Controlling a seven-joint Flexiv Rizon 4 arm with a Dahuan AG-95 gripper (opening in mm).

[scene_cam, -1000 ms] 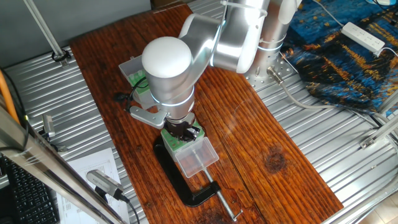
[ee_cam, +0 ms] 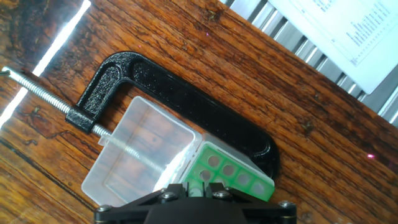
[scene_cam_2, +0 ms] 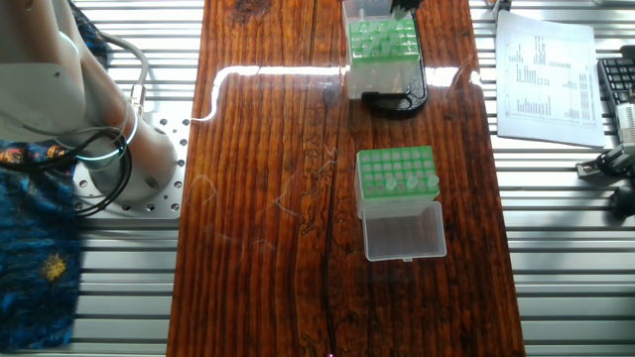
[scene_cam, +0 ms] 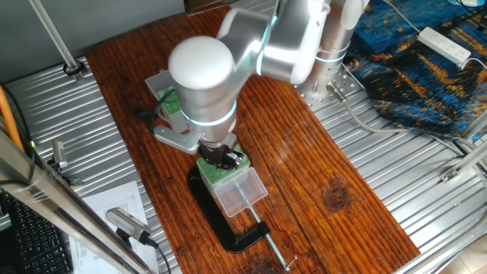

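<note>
In exterior view 1 my gripper [scene_cam: 232, 160] points down over the green tube rack [scene_cam: 209, 171] beside the black clamp. The wrist view shows the dark fingertips close together at the bottom edge, over the near part of this green rack [ee_cam: 233, 174] and its round holes. Something pale shows in the narrow gap between them; whether they grip it I cannot tell. In exterior view 2 the clamped box's rack [scene_cam_2: 382, 42] holds several clear tubes. A second green rack [scene_cam_2: 397, 167] stands apart from it, with clear capped tubes along its lid side.
The black C-clamp [scene_cam: 217, 217] lies alongside the clamped box, its screw under the open clear lid [scene_cam: 242, 194]. The second box's open lid [scene_cam_2: 405, 233] lies flat. The wooden board [scene_cam_2: 268, 238] is largely bare. Printed paper [scene_cam_2: 551, 79] lies beyond its edge.
The arm has shifted slightly left and up in exterior view 1 since about a second ago, with the gripper still over the clamped rack. Boxes and clamp have not moved.
</note>
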